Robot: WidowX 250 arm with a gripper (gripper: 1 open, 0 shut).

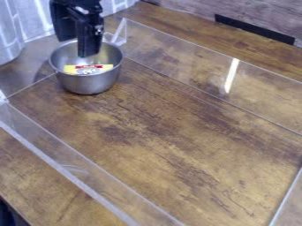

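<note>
A steel bowl (pixel 85 81) stands on the wooden table at the upper left, with a small yellow item with red and white print (pixel 92 70) inside it. My dark gripper (pixel 78 46) is over the back of the bowl, coming in from the top edge, with its lower part just above the item. Its fingers are dark and small in this view; I see nothing clearly held between them.
The wooden table (pixel 177 150) is clear in the middle and right. Clear panels or strips run along its left and back edges. A white curtain or cloth hangs at the top left.
</note>
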